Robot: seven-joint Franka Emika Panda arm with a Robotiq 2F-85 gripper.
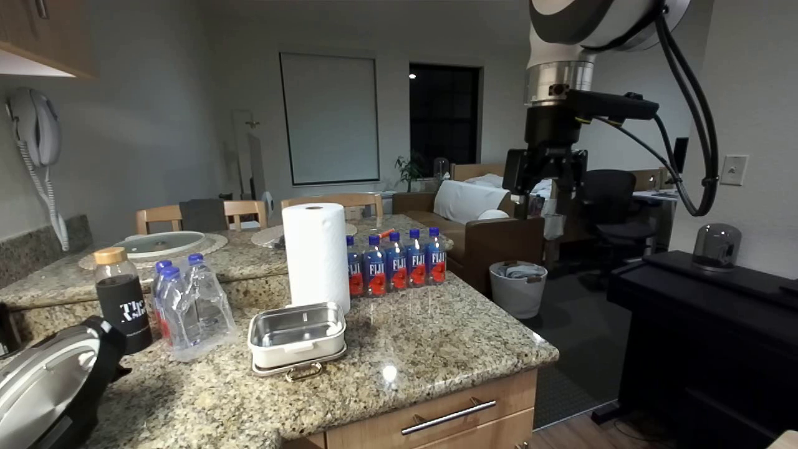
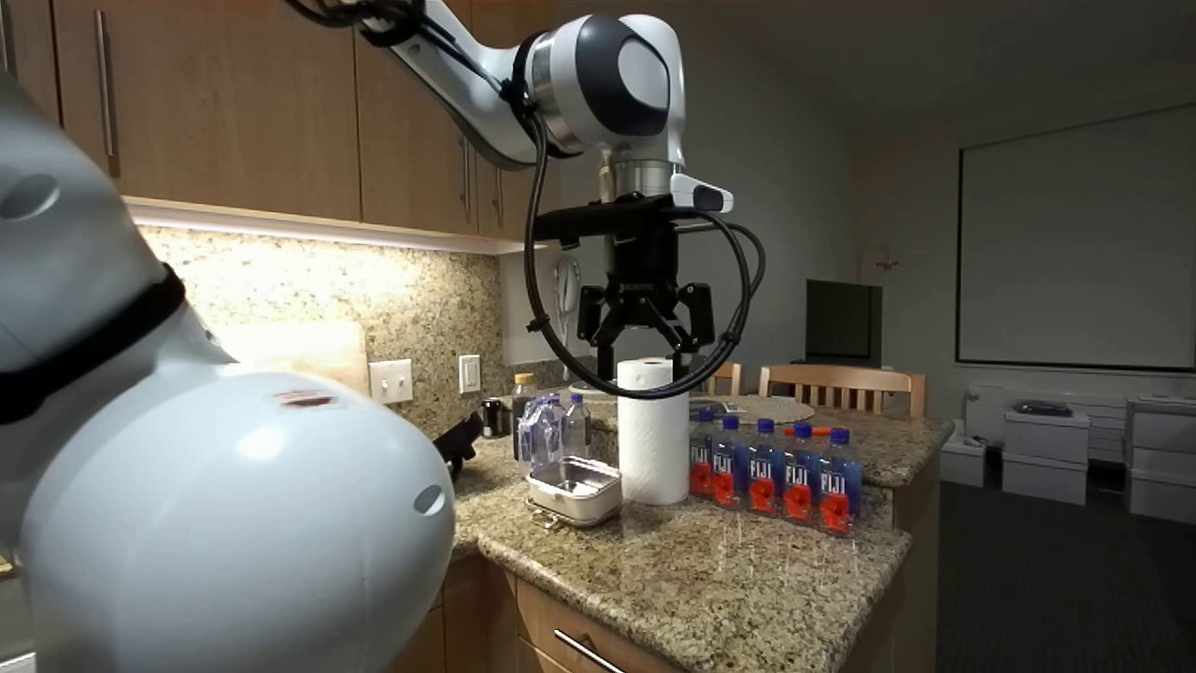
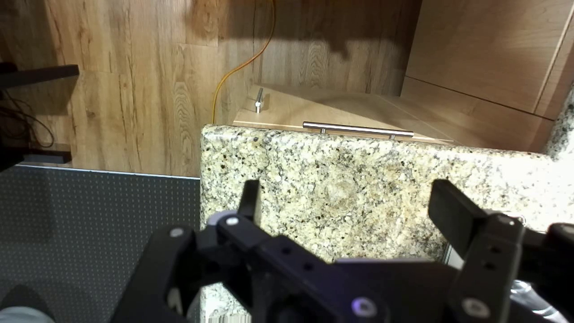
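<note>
High above the granite counter (image 1: 449, 352) hangs my gripper, pointing down. In the wrist view its black fingers stand wide apart, with only bare counter visible between and below them. A row of several Fiji water bottles (image 1: 396, 262) stands upright along the raised ledge. Beside the row is a white paper towel roll (image 1: 315, 254). An open metal lunch box with a cream outside (image 1: 299, 345) rests in front of the roll, touching nothing of the gripper. In exterior view 2, my gripper (image 2: 641, 365) is well above these objects.
Plastic-wrapped bottles (image 1: 191, 310) and a dark flask with a wooden cap (image 1: 123, 303) stand at the left, near a black-rimmed appliance (image 1: 56, 385). The counter's front right area is clear. A wastebasket (image 1: 517, 288) sits on the floor past the counter edge.
</note>
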